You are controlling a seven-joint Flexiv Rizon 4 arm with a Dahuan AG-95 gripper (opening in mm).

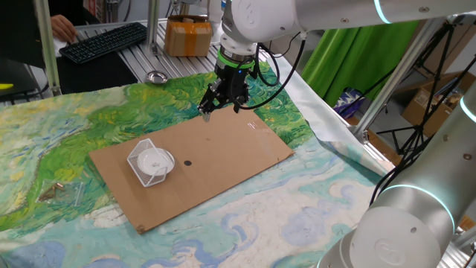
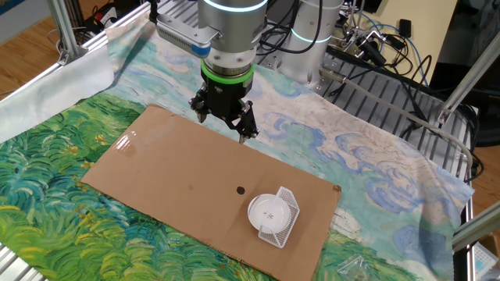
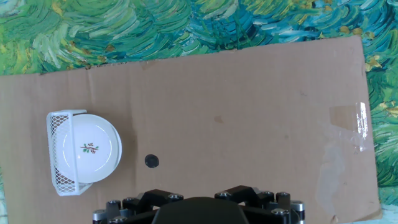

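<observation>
A white plate (image 3: 96,148) with a small sprig pattern rests in a white mesh rack (image 3: 61,153) on the cardboard sheet (image 3: 249,124). In the second exterior view the plate (image 2: 266,209) leans within the rack (image 2: 288,222), toward one end of the cardboard. My black gripper (image 2: 225,129) hangs above the cardboard's edge, well apart from plate and rack. Its fingers (image 2: 248,130) are spread, and nothing shows between them. The first exterior view has the gripper (image 1: 221,112) over the cardboard's far side, with the plate (image 1: 155,161) off to the left.
A flat black disc (image 3: 152,161) lies on the cardboard near the plate. A small clear bag (image 1: 61,192) lies on the painted cloth beside the cardboard. Farther back are a metal bowl (image 1: 157,77), a cardboard box (image 1: 186,36) and a keyboard (image 1: 103,42). Most of the cardboard is bare.
</observation>
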